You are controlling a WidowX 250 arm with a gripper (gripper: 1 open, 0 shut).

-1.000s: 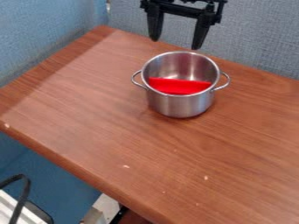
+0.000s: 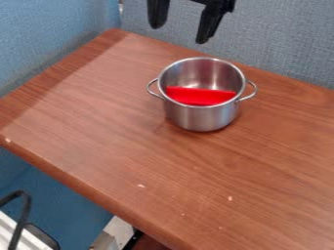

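A stainless steel pot [image 2: 198, 114] with two side handles stands on the wooden table toward the back. Lying inside it is a red elongated object [image 2: 198, 96]. My black gripper [image 2: 183, 27] hangs high above the pot at the top edge of the view, its two fingers spread wide with nothing between them. Its upper part is out of frame.
The wooden table [image 2: 131, 156] is otherwise bare. Blue-grey padded walls border it at the left and back. A cable and light-coloured equipment sit low at the bottom left, off the table.
My gripper has risen and shifted slightly left, away from the pot, with its fingers still apart. The pot and red object have not visibly moved.
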